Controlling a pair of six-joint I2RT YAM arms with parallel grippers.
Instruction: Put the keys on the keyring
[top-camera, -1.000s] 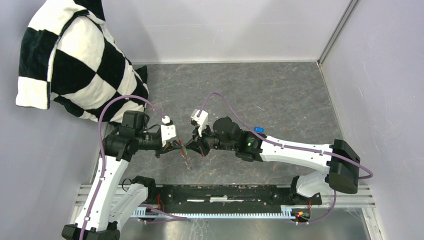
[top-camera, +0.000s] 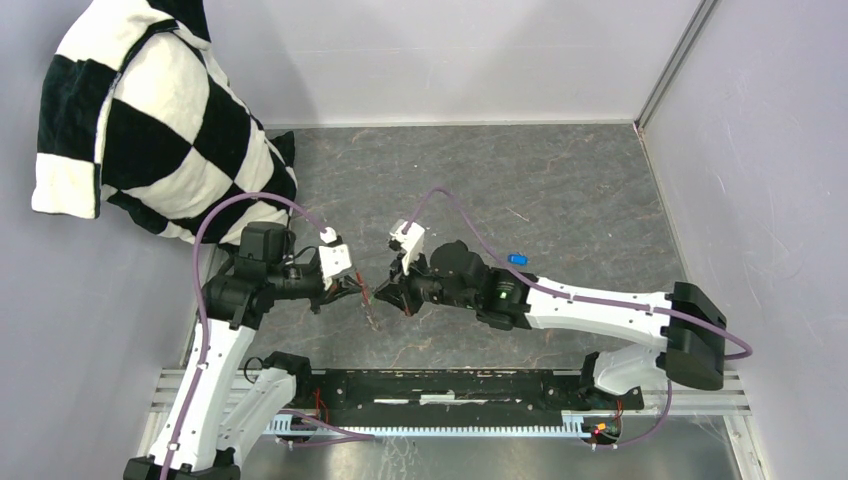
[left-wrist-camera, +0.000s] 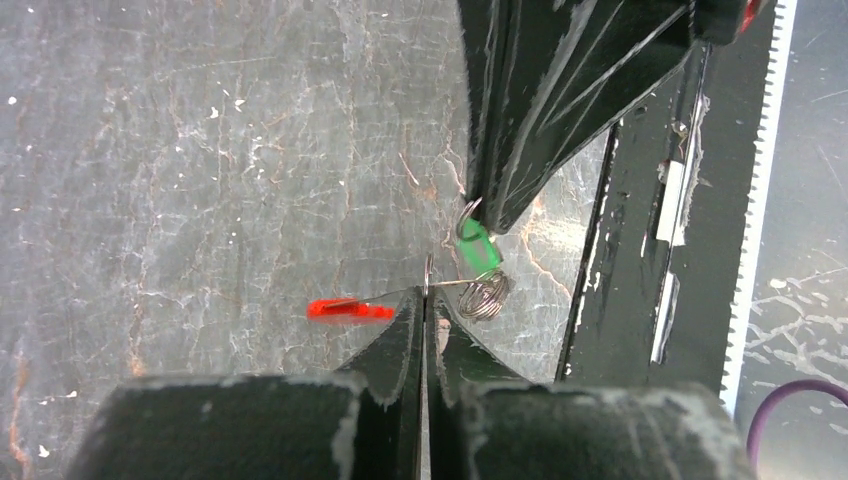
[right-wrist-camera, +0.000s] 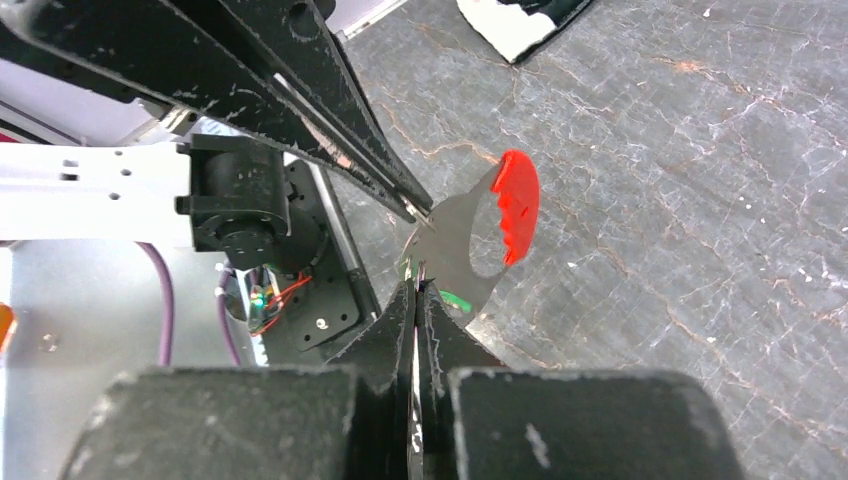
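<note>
My left gripper is shut on a thin metal piece with a red edge, apparently a key; in the left wrist view it shows nearly edge-on. A small wire coil (left-wrist-camera: 486, 296), which looks like the keyring, hangs just right of the left fingertips. Close by, my right gripper is shut, with a thin wire loop (left-wrist-camera: 468, 207) at its tip. From that loop hangs a green piece (left-wrist-camera: 478, 246), its lower end near the coil. Whether the green piece and coil are joined, I cannot tell.
A small blue object (top-camera: 517, 259) lies on the grey floor (top-camera: 450, 180) behind the right arm. A black-and-white checked cushion (top-camera: 180, 120) leans at the back left. Open floor stretches behind both grippers.
The right gripper has moved slightly right, away from the left gripper, leaving a wider gap. The hanging red-edged piece shifted slightly toward the back with the left gripper.
</note>
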